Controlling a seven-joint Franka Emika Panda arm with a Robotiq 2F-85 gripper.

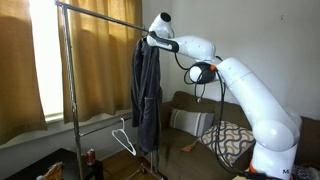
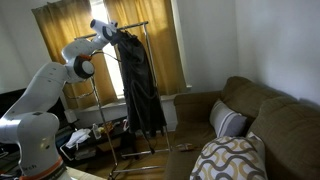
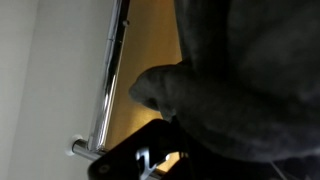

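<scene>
A long dark garment [image 1: 146, 95] hangs at the right end of the metal rack [image 1: 102, 15], its top up near the top bar. My gripper [image 1: 149, 38] is at the garment's top and shut on the dark cloth. From the other side, the garment [image 2: 139, 85] drops nearly to the lower part of the rack, with the arm reaching it from the left. Dark cloth [image 3: 230, 100] fills much of the wrist view and hides most of the fingers. Whether a hanger is inside the garment cannot be seen.
A white hanger [image 1: 124, 137] hangs on the rack's lower bar. Behind the rack are yellow curtains [image 1: 104, 60]. A brown sofa [image 2: 275, 130] with cushions stands to the right, and the air above it is clear.
</scene>
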